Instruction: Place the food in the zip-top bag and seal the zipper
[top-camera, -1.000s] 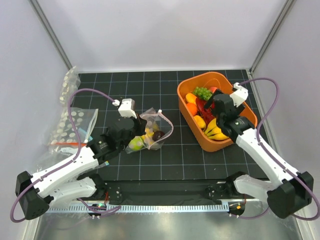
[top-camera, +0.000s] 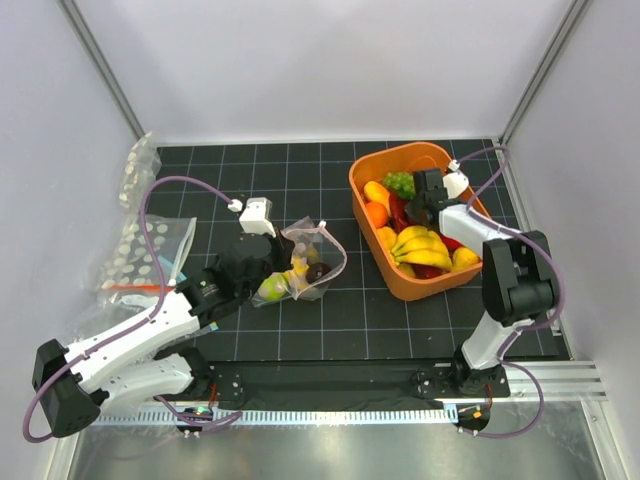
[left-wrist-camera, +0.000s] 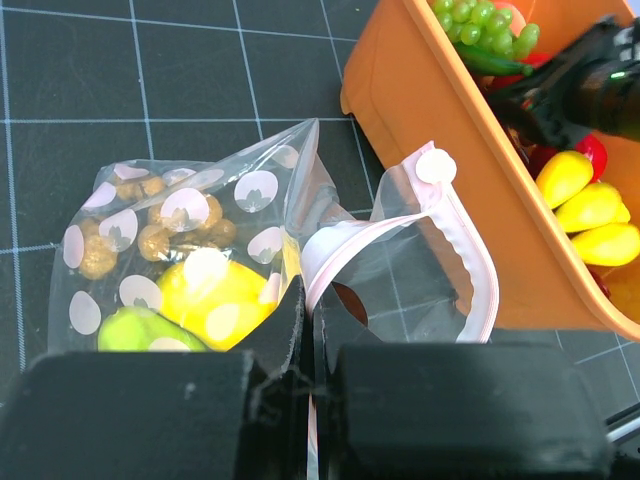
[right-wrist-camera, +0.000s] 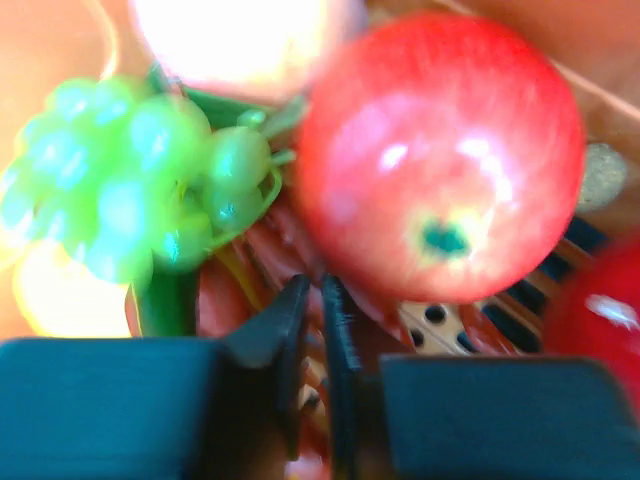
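A clear polka-dot zip top bag (left-wrist-camera: 262, 192) lies on the dark grid mat, holding a yellow food piece (left-wrist-camera: 215, 300), a green one (left-wrist-camera: 142, 330) and brown balls (left-wrist-camera: 155, 243). My left gripper is shut on the bag's mouth edge; the zip strip (left-wrist-camera: 485, 265) loops open to the right. Inside the orange bin (top-camera: 398, 282), my right gripper (top-camera: 414, 212) points down among the food. Its fingers (right-wrist-camera: 290, 320) are slightly apart, with nothing seen held. Ahead of them are a red apple (right-wrist-camera: 440, 160) and green grapes (right-wrist-camera: 125, 170).
Bananas (top-camera: 420, 245), an orange (top-camera: 377, 214) and other pieces fill the bin around the right gripper. More plastic bags (top-camera: 145, 250) lie at the left wall. A strip of bare mat (top-camera: 350, 300) separates bag from bin.
My right arm has swung and reached farther into the bin, its gripper shifting left. The bin has slid slightly left, with the bananas shifting inside. The left arm and bag look nearly unchanged.
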